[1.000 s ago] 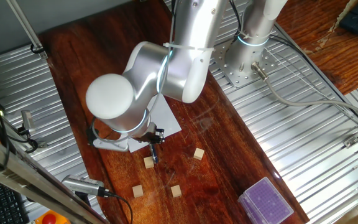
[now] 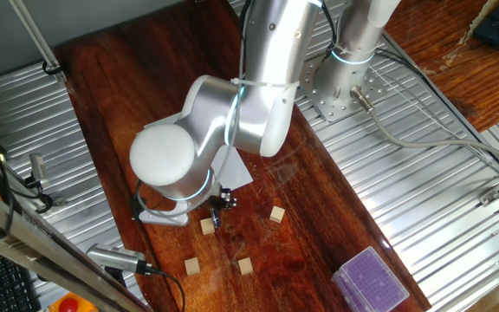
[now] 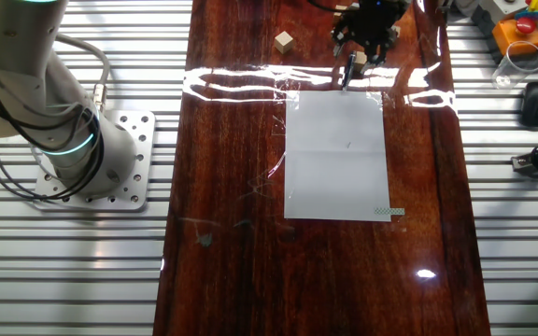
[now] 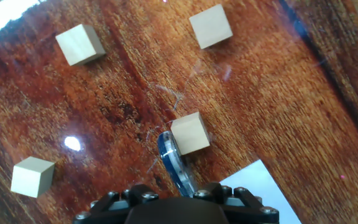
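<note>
Several pale wooden cubes lie apart on the dark wood table; one cube is near the middle of the wrist view. Others are a cube at the top, a cube at upper left and a cube at lower left. From my gripper a slim dark-blue and silvery piece extends, its end overlapping the left side of the middle cube in the wrist view. Whether it touches that cube I cannot tell. Separate fingers do not show clearly, so the fingers' state is unclear.
A white sheet lies flat on the table, close to my gripper. At the table's lower right in exterior view 1 stands a purple-topped box. A grey device with a cable is by the left edge. Much of the table is bare.
My arm's wrist has shifted slightly right and downward in exterior view 1, while the slim piece's end has stayed close to the same cube. The cubes have not visibly moved.
</note>
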